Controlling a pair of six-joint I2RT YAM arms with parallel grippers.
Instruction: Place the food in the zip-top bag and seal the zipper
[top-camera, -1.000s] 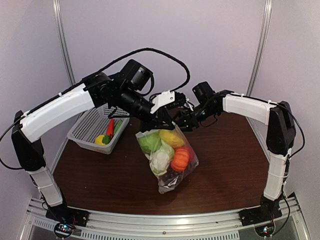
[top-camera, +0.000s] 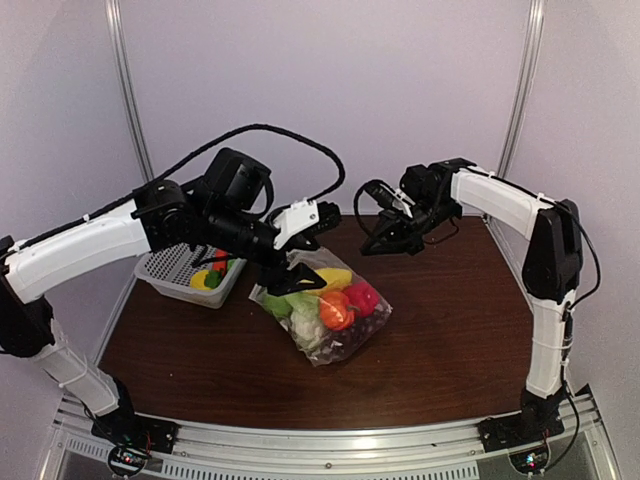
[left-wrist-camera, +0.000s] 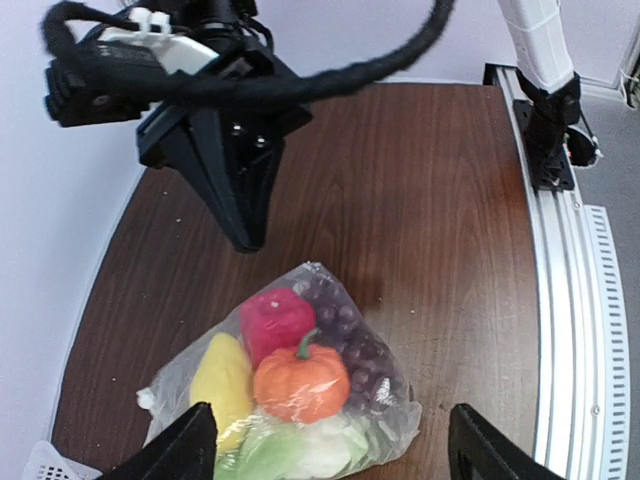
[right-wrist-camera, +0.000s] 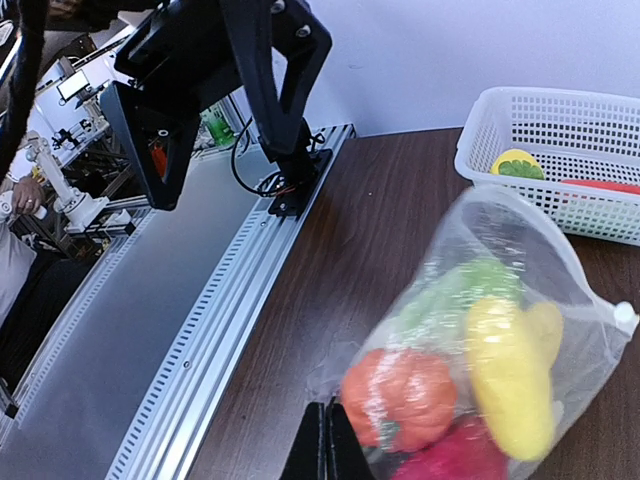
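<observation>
The clear zip top bag (top-camera: 347, 347) lies on the table with food inside: an orange pumpkin (top-camera: 336, 310), a pink-red piece (top-camera: 362, 297), a yellow piece (left-wrist-camera: 222, 385), plus green and white vegetables. At the bag's mouth edge sits a small white piece (right-wrist-camera: 625, 318), perhaps the zipper slider. Over the bag's mouth side, my left gripper (top-camera: 300, 281) is open; its fingers (left-wrist-camera: 185, 440) stand wide apart with no bag film visibly pinched. My right gripper is shut, nothing showing between its tips, behind and right of the bag. Whether the zipper is closed cannot be made out.
A white basket (top-camera: 150, 272) stands at the back left, holding a few more vegetables, among them a yellow-green one (right-wrist-camera: 517, 163). Bare table (top-camera: 450, 330) stretches to the right and front of the bag.
My right gripper closed at the bag's mouth, but its fingers caught none of the film. My left gripper has opened and shifted left and down, off the bag's top edge. The bag has sunk from hanging to lying flatter. My right gripper has separated from the left one.
</observation>
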